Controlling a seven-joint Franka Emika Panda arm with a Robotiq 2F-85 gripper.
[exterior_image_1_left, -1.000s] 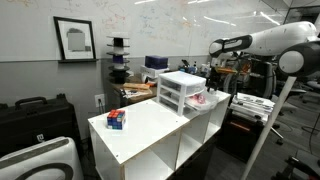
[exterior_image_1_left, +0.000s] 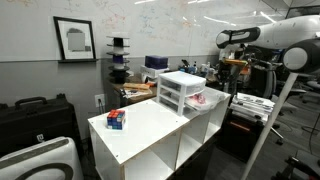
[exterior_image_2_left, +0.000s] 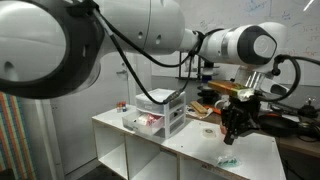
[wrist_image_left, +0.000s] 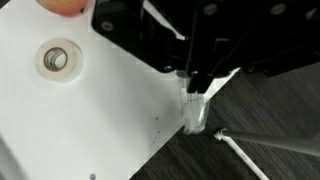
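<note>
My gripper is shut on a translucent, crinkled piece that looks like plastic (wrist_image_left: 194, 108); it hangs below the fingertips by the edge of the white tabletop (wrist_image_left: 110, 125) in the wrist view. In exterior view 2 my gripper (exterior_image_2_left: 230, 138) points down above the right part of the white counter, with a pale greenish-white piece (exterior_image_2_left: 228, 161) below it. Exterior view 1 shows the gripper (exterior_image_1_left: 238, 76) small and far off, past the drawer unit. Exactly how the fingers grip the plastic is hidden by the dark gripper body.
A tape roll (wrist_image_left: 58, 60) and a reddish round thing (wrist_image_left: 63, 5) lie on the tabletop. A white drawer unit (exterior_image_1_left: 182, 88) stands mid-counter, a red-and-blue box (exterior_image_1_left: 116, 119) at the near end. Beyond the edge is dark floor (wrist_image_left: 180, 160) with a metal leg (wrist_image_left: 270, 142).
In exterior view 1 my gripper has moved to the right, away from behind the drawer unit's right side, with the arm swinging along. The counter objects look unmoved.
</note>
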